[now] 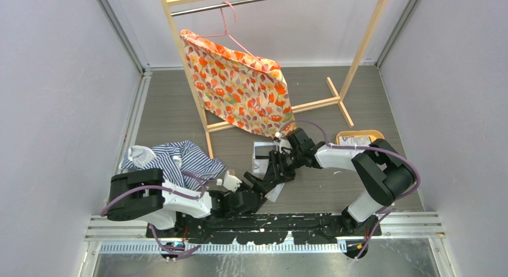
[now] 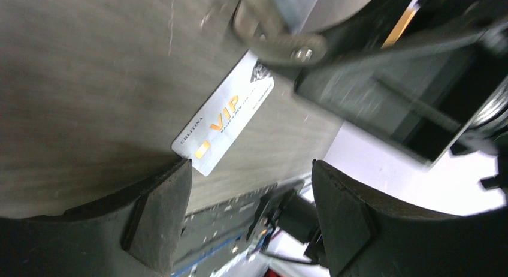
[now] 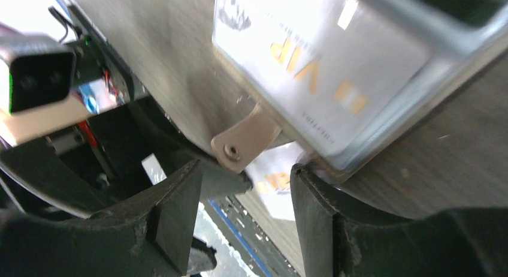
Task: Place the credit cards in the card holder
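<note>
A white VIP card (image 2: 224, 112) lies flat on the table in the left wrist view, its far end close to the holder's riveted tab (image 2: 281, 43). My left gripper is open around the card's near end, with nothing clamped. Over in the right wrist view, the clear-fronted card holder (image 3: 344, 160) shows a VIP card (image 3: 311, 61) behind its window. The loose card (image 3: 275, 175) is partly covered there by the tab and a finger. My right gripper has its fingers apart beside the holder's edge, holding nothing visible.
Both arms meet closely at the table's front middle. A yellow tray (image 1: 377, 134) with white items sits at right, striped cloth (image 1: 189, 160) at left. Behind stands a wooden rack (image 1: 314, 104) with a hanging floral cloth (image 1: 239, 88).
</note>
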